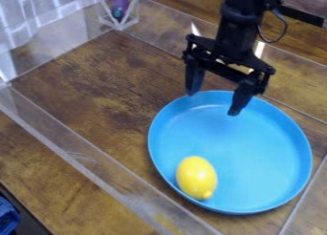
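My gripper (216, 78) hangs from the top over the far edge of a blue plate (230, 148), its two black fingers spread apart with nothing visible between them. A yellow egg-shaped object (197, 177) rests in the plate's lower left part, well below the gripper.
The wooden table (90, 96) is bare left of the plate. Clear plastic walls run along the left and lower left sides. A small purple and teal object (119, 7) sits at the top left, and a blue item (10, 220) is at the bottom left corner.
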